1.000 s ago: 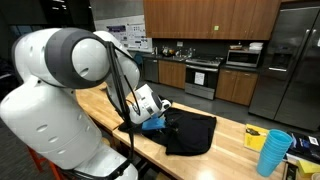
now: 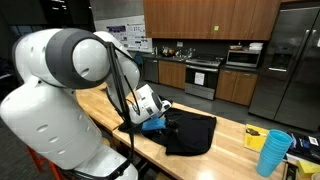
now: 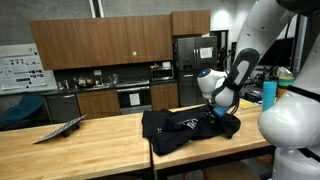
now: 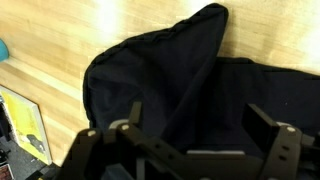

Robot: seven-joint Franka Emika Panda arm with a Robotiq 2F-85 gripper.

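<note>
A black garment (image 4: 190, 85) lies spread and partly folded on the wooden table; in the first exterior view the cloth (image 2: 195, 132) reaches from under the arm toward the table's middle. Seen from the other side, the same dark cloth (image 3: 180, 128) lies in folds near the table's right part. My gripper is open above the cloth in the wrist view, its dark fingertips (image 4: 125, 135) wide apart at the bottom of the picture. Only fabric shows beyond the gap, and nothing is held. The gripper's height over the cloth is hard to judge.
Several blue cups stand stacked (image 2: 273, 153) at the table's right end, near a yellow item (image 2: 256, 137). Bare wooden table (image 3: 70, 150) stretches across the left of the second exterior view. Kitchen cabinets and a fridge stand far behind.
</note>
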